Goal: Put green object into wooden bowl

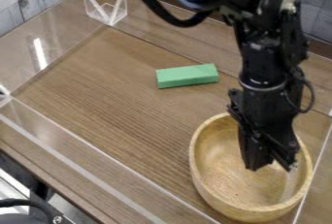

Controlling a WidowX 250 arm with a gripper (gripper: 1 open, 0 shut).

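Observation:
A green rectangular block (187,76) lies flat on the table, left of and farther back than the wooden bowl (216,187). The bowl is at the lower right, its open inside facing the camera. My black gripper (266,150) is at the bowl, its lower parts in front of the inside and covering the far right part of the rim. Whether its fingers touch the bowl, or how far apart they are, cannot be made out. The block is well clear of the gripper.
A clear plastic piece (107,8) stands at the back left. Black cables (29,205) lie past the table edge at the lower left. The front left of the wooden table (111,102) is bare.

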